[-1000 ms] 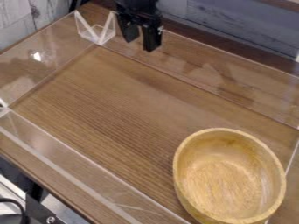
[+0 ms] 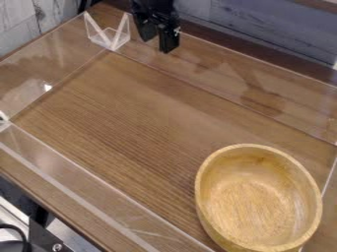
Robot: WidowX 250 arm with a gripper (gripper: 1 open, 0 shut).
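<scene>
The dark gripper [image 2: 157, 35] is at the top centre of the view, over the back of the wooden table [image 2: 118, 138], small and too dark to show its fingers clearly. A clear plastic object [image 2: 108, 31] stands just left of it at the back. A large pale yellow round bowl [image 2: 258, 197] sits at the front right, far from the gripper.
The middle of the table is bare wood. A grey wall or ledge [image 2: 270, 30] runs along the back. Transparent edging runs along the left and front sides, with dark cables at the bottom left.
The gripper has moved slightly up and back toward the top edge of the view. The bowl and the clear object have not moved.
</scene>
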